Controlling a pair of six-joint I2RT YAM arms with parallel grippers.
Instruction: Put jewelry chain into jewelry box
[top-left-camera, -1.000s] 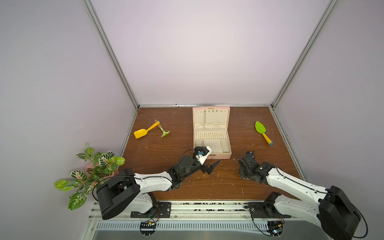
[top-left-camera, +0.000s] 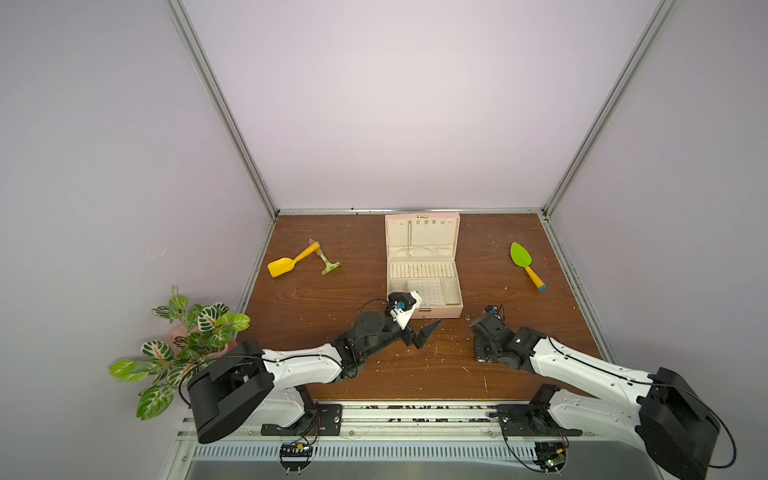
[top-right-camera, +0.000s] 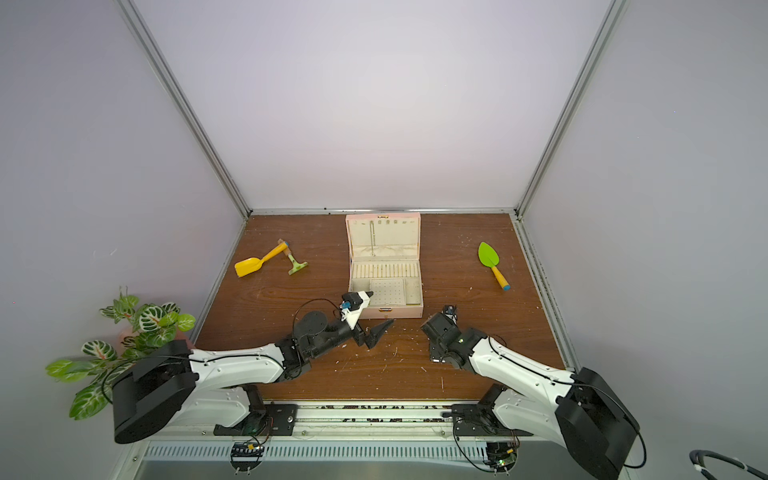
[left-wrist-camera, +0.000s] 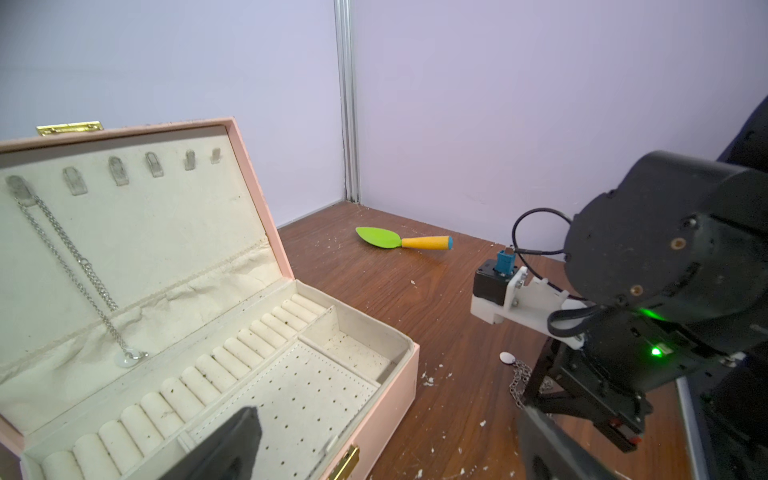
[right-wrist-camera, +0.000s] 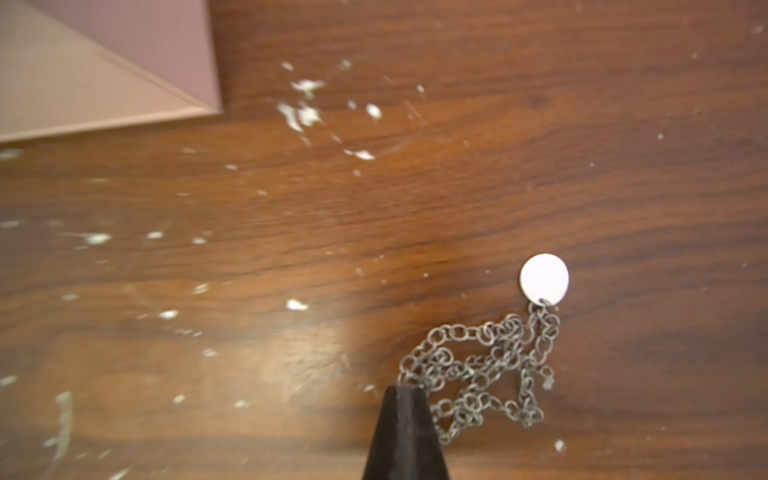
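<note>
An open pink jewelry box (top-left-camera: 424, 308) stands at mid table, a necklace (left-wrist-camera: 80, 264) hanging from a lid hook. A silver chain with a white round pendant (right-wrist-camera: 544, 278) lies bunched on the table right of the box. My right gripper is over the chain's near edge, shut; whether any link is between its tips is unclear. My left gripper stands open and empty in front of the box.
A yellow scoop (top-left-camera: 281, 265) and a small green tool (top-left-camera: 329, 268) lie at left; a green trowel (top-left-camera: 521, 256) lies at back right. A potted plant (top-left-camera: 188, 336) is at front left.
My right arm has shifted slightly left and toward the front. The left arm and the box are nearly unchanged.
</note>
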